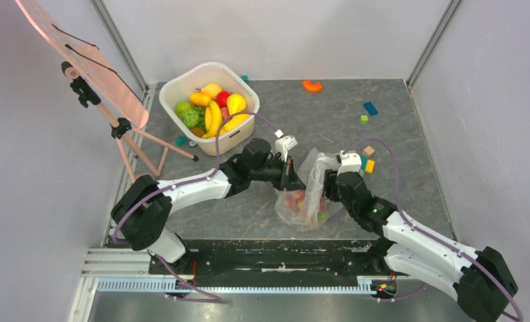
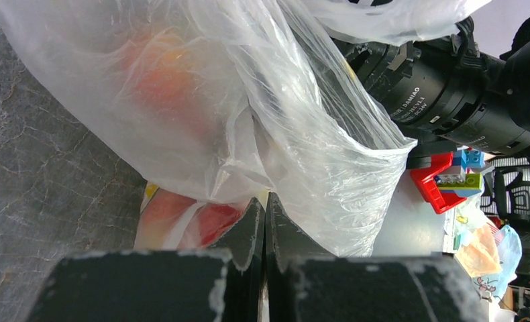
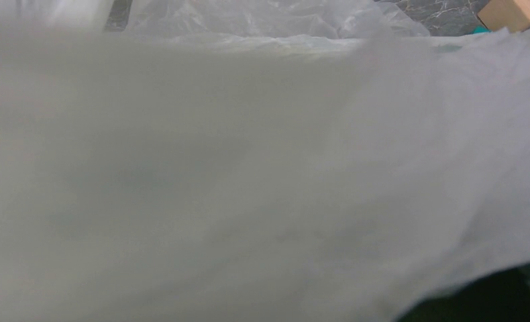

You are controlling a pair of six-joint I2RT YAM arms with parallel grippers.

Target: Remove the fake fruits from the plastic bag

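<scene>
The translucent plastic bag [image 1: 312,191] lies on the grey table between my two arms. Reddish fruit [image 2: 160,84] shows blurred through its film, and a little green shows low in the bag in the top view. From the left, my left gripper [image 1: 297,185] is shut at the bag; in the left wrist view the film's folds gather at its fingertips [image 2: 255,209]. My right gripper [image 1: 328,186] reaches in at the bag's right side, with plastic around its front. White film [image 3: 235,168] fills most of the right wrist view and hides the right fingers.
A cream basket [image 1: 168,94] full of fake fruits stands at the back left. Small blocks, including a yellow one [image 1: 369,166], lie behind the right gripper. An orange curved piece [image 1: 311,86] rests near the back wall. The table's back middle is clear except for the orange curved piece.
</scene>
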